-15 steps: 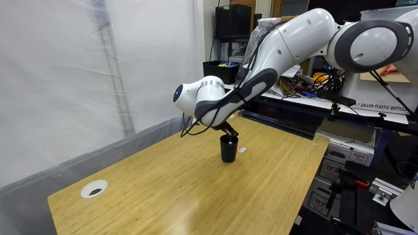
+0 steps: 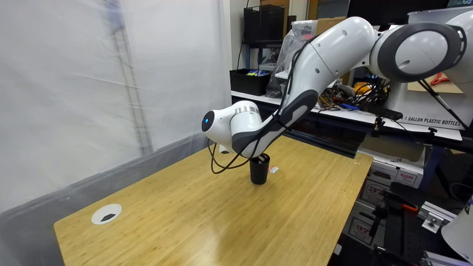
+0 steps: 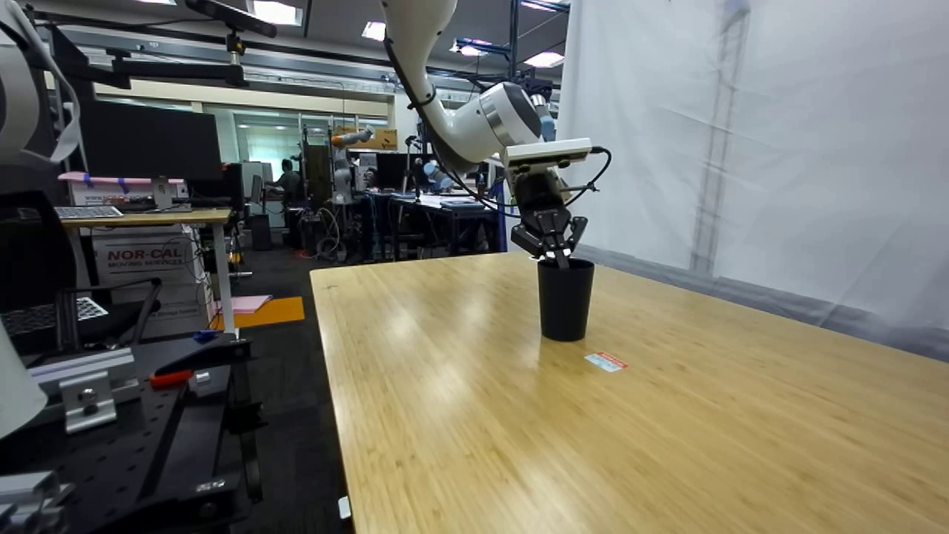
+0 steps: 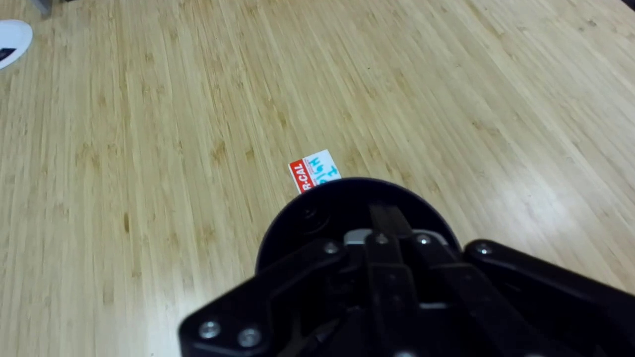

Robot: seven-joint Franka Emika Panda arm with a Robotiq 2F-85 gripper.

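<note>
A tall black cup (image 2: 259, 172) stands upright on the wooden table. In exterior view 2 my gripper (image 3: 561, 259) points down into the mouth of the cup (image 3: 566, 302), its tips at or just below the rim. From the wrist view, the gripper looks shut, its two fingers close together over the opening. A dark strip (image 4: 390, 220) shows just beyond the fingertips, and pale grey pieces (image 4: 357, 236) lie beside them; what these are, I cannot tell. Most of the cup's inside is dark. The arm hides most of the gripper in exterior view 1.
A red and white label (image 3: 606, 361) lies flat on the table beside the cup. A white disc with a dark patch (image 2: 106, 213) is set at the far left of the table (image 2: 199, 221). Around the cup the tabletop is largely clear.
The arm's wrist has moved down and slightly right in exterior view 1, bringing the gripper lower at the cup. The cup stands in about the same place.
</note>
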